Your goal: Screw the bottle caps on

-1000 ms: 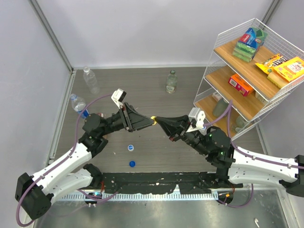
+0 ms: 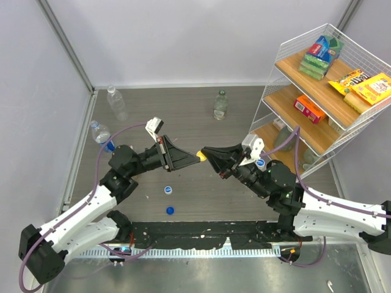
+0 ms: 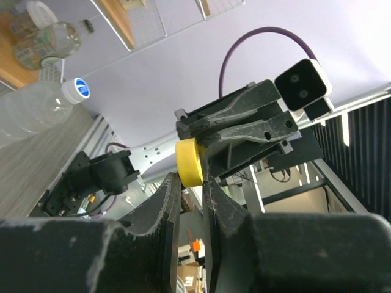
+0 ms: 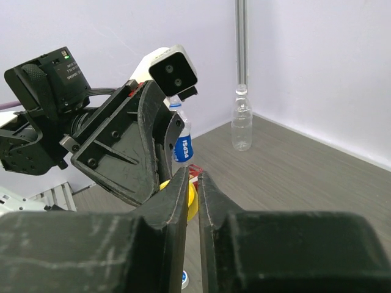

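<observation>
Both grippers meet over the middle of the table, with a yellow cap (image 3: pixel 188 162) between their tips. My left gripper (image 2: pixel 194 159) points right, its fingertips at the cap; my right gripper (image 2: pixel 208 152) points left toward it. Whether either grips the cap is unclear. A white cap (image 2: pixel 168 190) and a blue cap (image 2: pixel 170 210) lie on the table below. An uncapped-looking glass bottle (image 2: pixel 221 105) stands at the back, a clear plastic bottle (image 2: pixel 117 105) at the back left, and a Pepsi bottle (image 4: pixel 182 146) left of it, nearer the front.
A three-tier wire shelf (image 2: pixel 287 97) with snack packets and boxes stands at the right. The bare table (image 2: pixel 177 110) is clear at the back middle, between the bottles. Walls border the back and sides.
The right gripper has shifted slightly rightward, away from the left gripper, and more of the yellow cap shows between them. The left arm has moved very little.
</observation>
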